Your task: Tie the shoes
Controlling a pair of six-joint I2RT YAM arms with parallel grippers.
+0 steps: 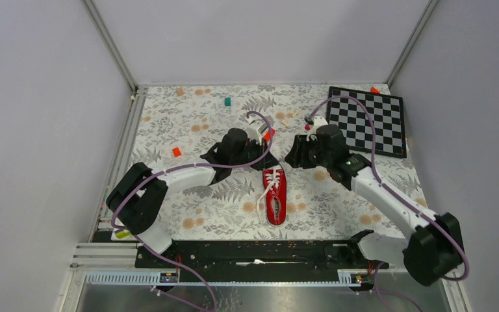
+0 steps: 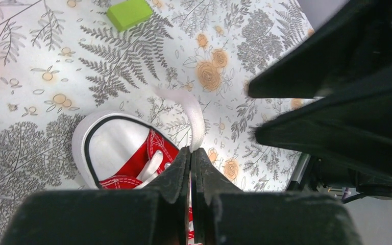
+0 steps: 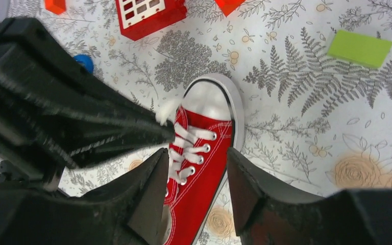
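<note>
The red shoe [image 1: 275, 201] lies on the patterned table, its white toe [image 3: 209, 99] toward the back and white laces criss-crossed over its front. At the toe end, my left gripper is shut on a white lace [image 2: 196, 120], whose loose end curls up past the fingertips. The same lace end [image 3: 167, 109] shows at the left gripper's tips in the right wrist view. My right gripper stands open to the right of the left one, above the shoe, with nothing between its fingers. Another lace end [image 1: 258, 205] lies beside the shoe's left edge.
A checkered board [image 1: 367, 123] sits at the back right. A green block [image 3: 360, 48] and a red perforated block [image 3: 148, 15] lie beyond the toe. Free table surrounds the shoe on both sides.
</note>
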